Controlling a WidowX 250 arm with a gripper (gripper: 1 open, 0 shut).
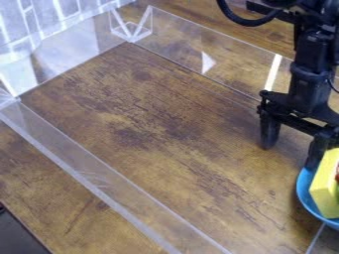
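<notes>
My black gripper [290, 142] hangs at the right side, angled downward with its two fingers apart, standing open with nothing visible between them. Just below and right of it, a blue bowl [304, 194] is partly cut off by the frame's edge, holding a yellow block [327, 186] and something red at the edge. The right finger is close to the bowl's rim; whether it touches cannot be told.
A wooden board [146, 149] fills most of the view and is clear in the middle and left. Clear plastic walls [93, 179] border it at the left and back. A grey-and-white brick-patterned backdrop stands at the back left.
</notes>
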